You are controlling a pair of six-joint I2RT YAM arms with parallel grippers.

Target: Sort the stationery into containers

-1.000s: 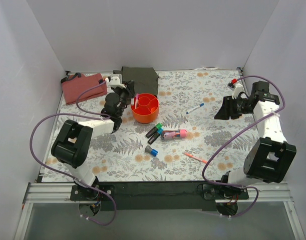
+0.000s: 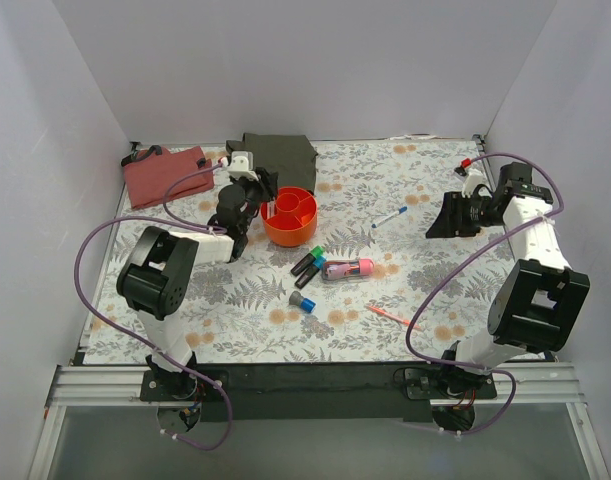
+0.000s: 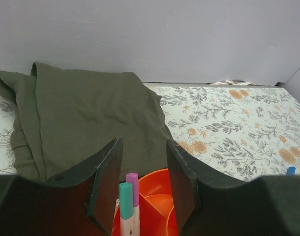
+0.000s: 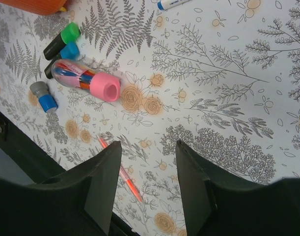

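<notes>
An orange round organizer (image 2: 288, 236) with inner dividers stands left of the table's middle. Two slim white pens rise from it in the left wrist view, one with a teal end (image 3: 125, 200), the other with a purple end (image 3: 132, 188). Right over them, my left gripper is open, its fingers apart on either side and touching neither pen. My right gripper hangs open and empty above the right of the table. On the cloth lie a blue-and-white pen (image 2: 389, 217), an orange pen (image 4: 128, 183), green-capped (image 4: 62, 39) and blue-capped (image 4: 63, 58) black markers.
A clear bottle with a pink cap (image 4: 85, 78) holds colourful sticks. Near it lies a grey-and-blue small item (image 2: 302, 302). Behind are a dark green cloth bag (image 3: 95, 118) and a red pouch (image 2: 168, 176). The right half of the table is mostly bare.
My right gripper has shifted slightly, still open.
</notes>
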